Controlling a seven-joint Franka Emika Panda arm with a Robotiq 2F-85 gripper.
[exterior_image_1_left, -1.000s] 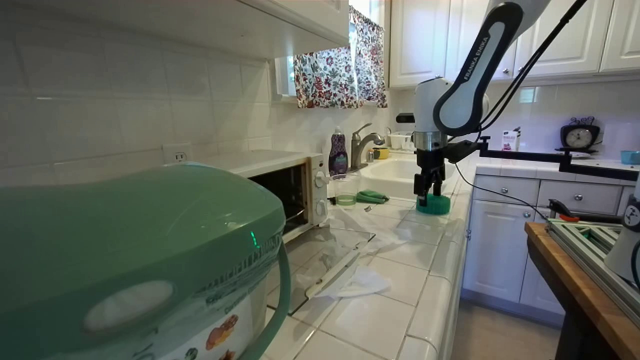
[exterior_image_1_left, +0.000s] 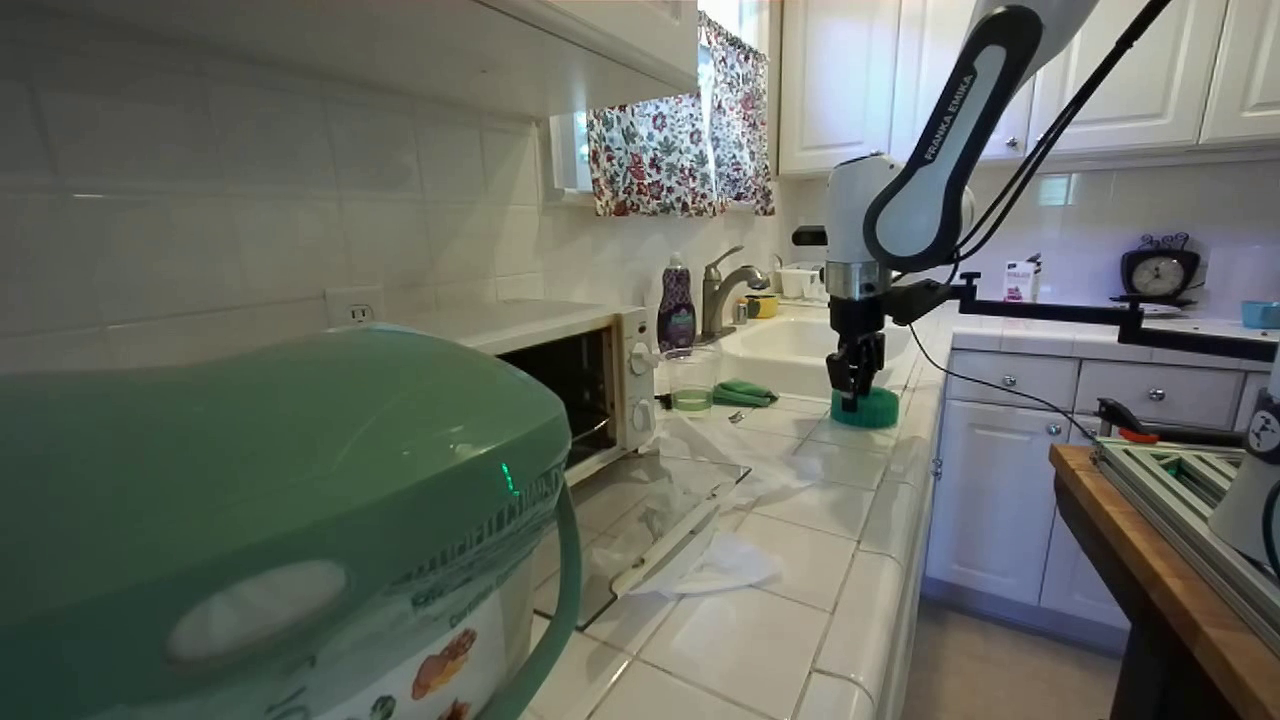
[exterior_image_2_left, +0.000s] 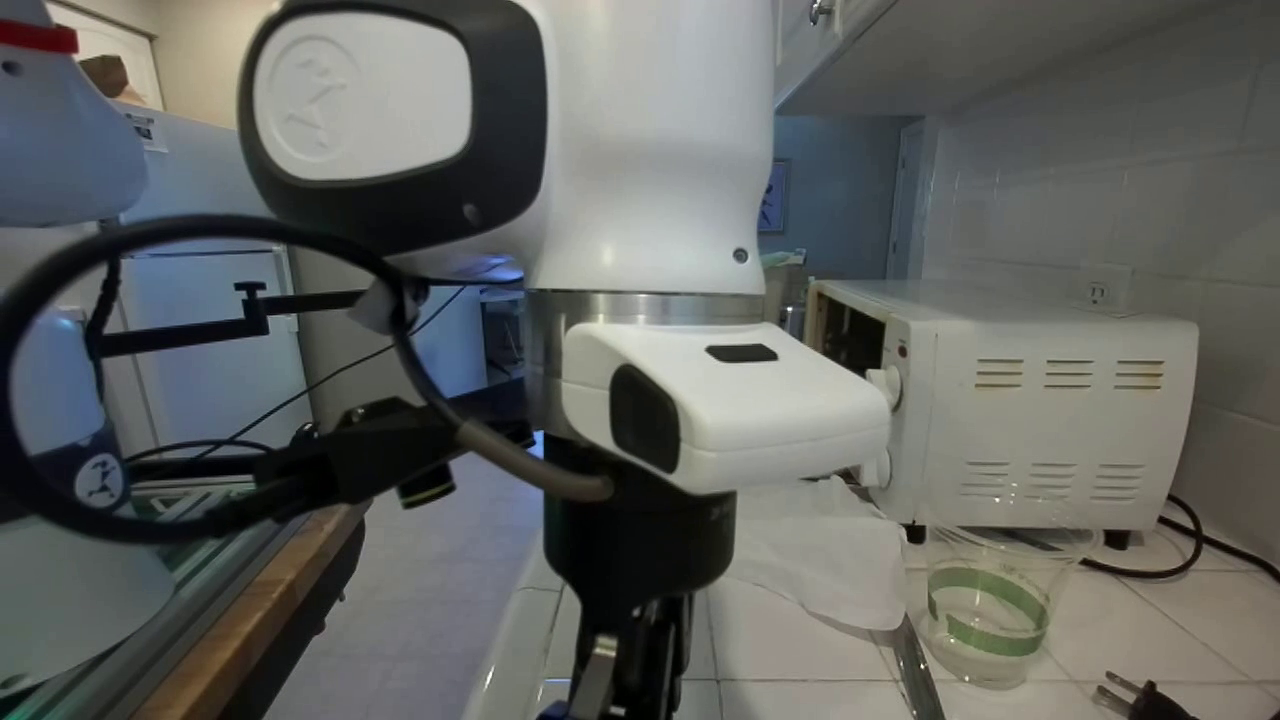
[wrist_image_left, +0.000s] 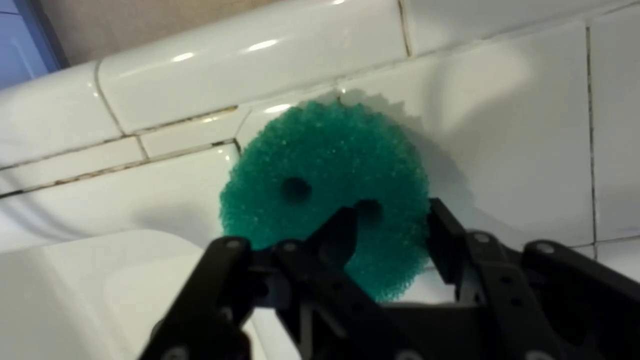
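A round green scrubbing sponge (wrist_image_left: 324, 156) with two holes in its face lies on the white tiles beside the sink's corner in the wrist view. My gripper is over it, its fingers part way apart. One finger (wrist_image_left: 342, 231) overlaps the face next to a hole, and the other is at the sponge's outer edge. Whether either one presses on it, or how deep they reach, I cannot tell. In exterior view 1 the gripper (exterior_image_1_left: 855, 398) points straight down at the sponge (exterior_image_1_left: 873, 410). Exterior view 2 cuts off the fingertips.
The sink (exterior_image_1_left: 768, 344) borders the sponge, and the rounded counter edge (wrist_image_left: 258, 54) runs close by. A clear cup (exterior_image_2_left: 990, 606), a green cloth (exterior_image_1_left: 744, 394) and an open toaster oven (exterior_image_1_left: 636, 372) stand along the counter. Crumpled plastic (exterior_image_1_left: 720, 564) lies nearer exterior camera 1.
My fingers have drawn closer together over the sponge than a second ago. The arm and the sponge look almost unmoved.
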